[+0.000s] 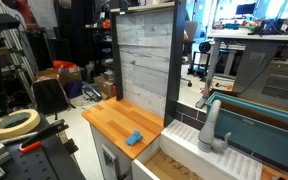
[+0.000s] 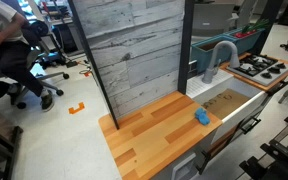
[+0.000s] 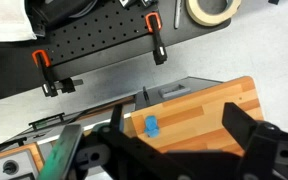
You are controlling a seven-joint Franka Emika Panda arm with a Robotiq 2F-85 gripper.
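Note:
My gripper reaches into the bottom of the wrist view, its two dark fingers wide apart and nothing held between them. Beneath it, well below, lies the wooden countertop [image 3: 209, 110] of a toy kitchen. A small blue object [image 3: 151, 126] rests on that counter and shows in the gap between the fingers. The same blue object [image 1: 134, 137] is near the basin's side of the counter, and in exterior view 2 the blue object [image 2: 201, 117] sits close to the basin edge. I cannot make out the gripper in either exterior view.
A grey faucet [image 2: 216, 57] stands at the sink basin [image 1: 168, 168]; a stove top [image 2: 259, 68] lies beyond. A pale wood-plank panel [image 2: 139, 60] rises behind the counter. A black perforated table with clamps [image 3: 94, 35] and a tape roll [image 3: 212, 8] is alongside. Most of the counter is clear.

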